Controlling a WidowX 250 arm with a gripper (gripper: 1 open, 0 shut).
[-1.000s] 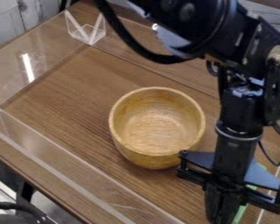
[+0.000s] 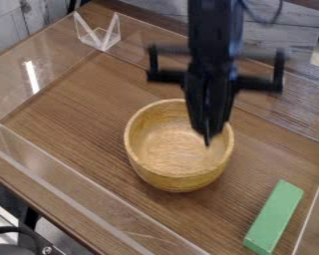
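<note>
My gripper (image 2: 209, 120) is a dark, motion-blurred shape hanging over the back and right of a round tan wooden bowl (image 2: 162, 167). Its fingers are closed. A green rectangular block (image 2: 271, 217) lies on the wooden table at the front right, clear of the gripper.
A clear plastic holder (image 2: 99, 30) stands at the back left. The left part of the table (image 2: 63, 125) is bare wood. Dark cables show at the bottom left corner.
The gripper has moved up and back from the front right to above the bowl, uncovering the green block.
</note>
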